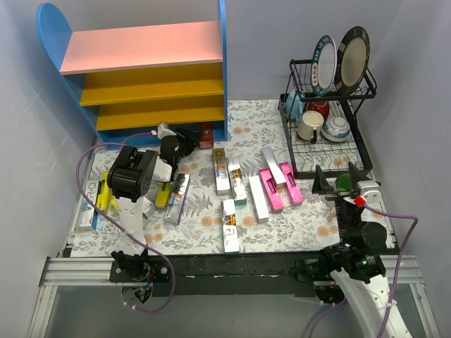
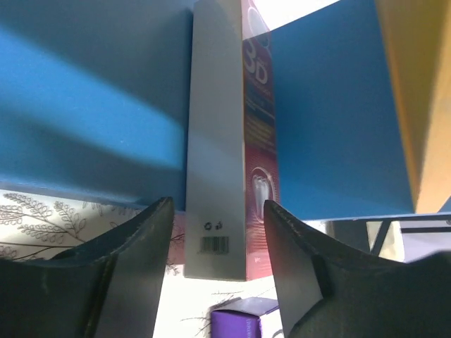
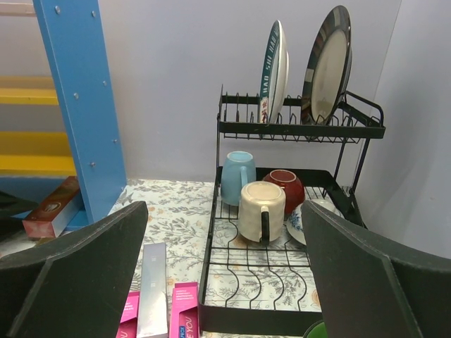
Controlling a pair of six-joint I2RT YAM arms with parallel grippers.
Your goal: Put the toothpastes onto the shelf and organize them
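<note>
A red 3D toothpaste box lies on the blue bottom level of the shelf at its right end. My left gripper is just in front of it, part open, its fingertips either side of the box's near end in the left wrist view, apparently not closed on it. More toothpaste boxes lie on the table, among them white, pink and yellow ones. My right gripper stands open at the right, with nothing between its fingers.
A black dish rack with plates and mugs stands at the back right, a green round object before it. The shelf's yellow and pink boards are bare. Boxes crowd the table's middle and left.
</note>
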